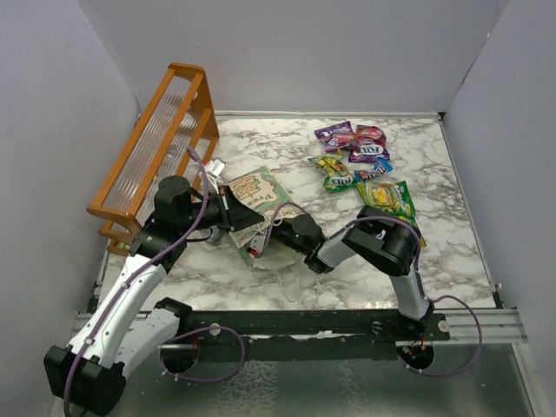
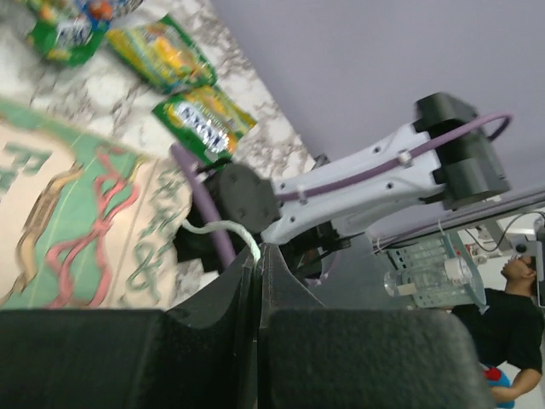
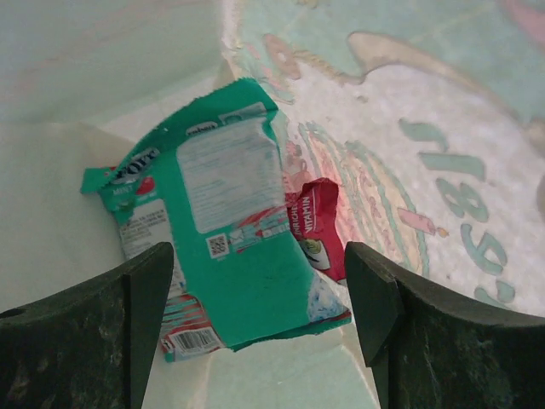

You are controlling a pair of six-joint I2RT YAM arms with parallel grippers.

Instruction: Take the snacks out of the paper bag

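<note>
The paper bag (image 1: 261, 189), cream and green with printed ribbons, lies on its side on the marble table. My left gripper is shut on the bag's white cord handle (image 2: 228, 227). Inside the bag, the right wrist view shows a green snack packet (image 3: 234, 217) and part of a red packet (image 3: 317, 223). My right gripper reaches in with its fingers apart, one at each side of the green packet's lower part; no firm hold shows. In the top view its fingertips are hidden at the bag's mouth.
Several snack packets lie out on the table: purple ones (image 1: 369, 144), green ones (image 1: 389, 198) and a blue one (image 1: 373, 169). An orange wooden rack (image 1: 161, 143) stands at the left. The front right of the table is clear.
</note>
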